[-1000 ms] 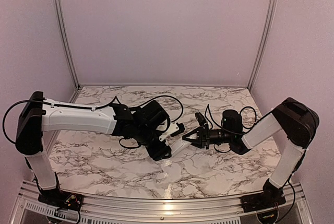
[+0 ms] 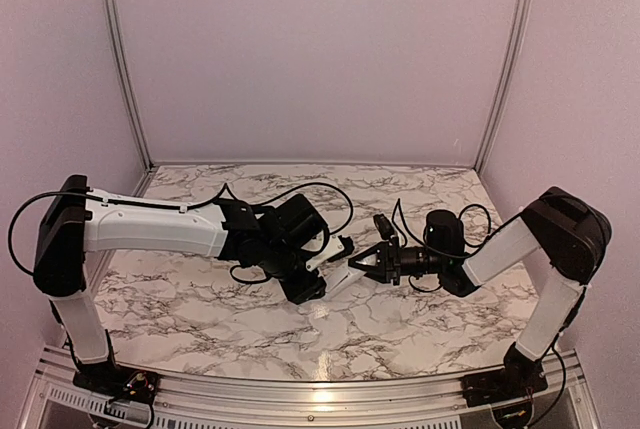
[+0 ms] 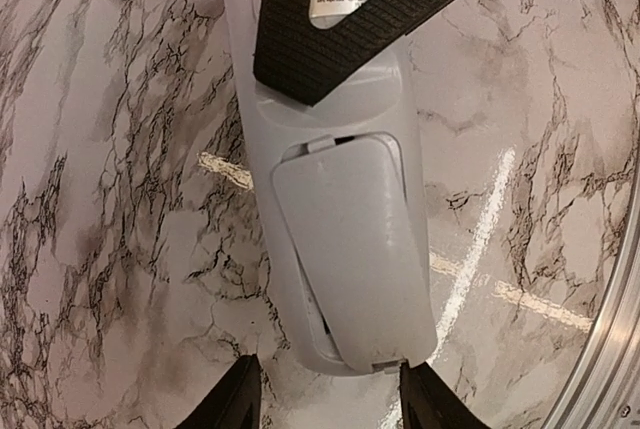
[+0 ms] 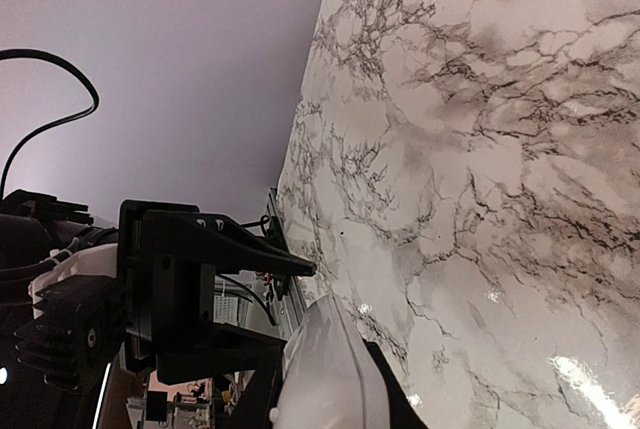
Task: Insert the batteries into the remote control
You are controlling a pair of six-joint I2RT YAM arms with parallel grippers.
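Note:
The white remote (image 2: 342, 277) is held above the table by my right gripper (image 2: 378, 261), shut on it; in the right wrist view its end (image 4: 330, 374) rises between the fingers. In the left wrist view the remote's back faces up, with the battery cover (image 3: 345, 239) sitting slightly askew in its recess, gaps along its edges. My left gripper is open at the cover's lower end, its fingertips apart on either side, just below it. Black fingers cross the upper part of the remote. No batteries can be seen.
The marble table (image 2: 200, 319) is clear around both arms. A metal rail (image 2: 320, 389) runs along the front edge, and plain walls stand at the back and sides. Black cables loop above both wrists.
My left arm has shifted very slightly right and up near the remote's end. My right gripper and the remote appear still.

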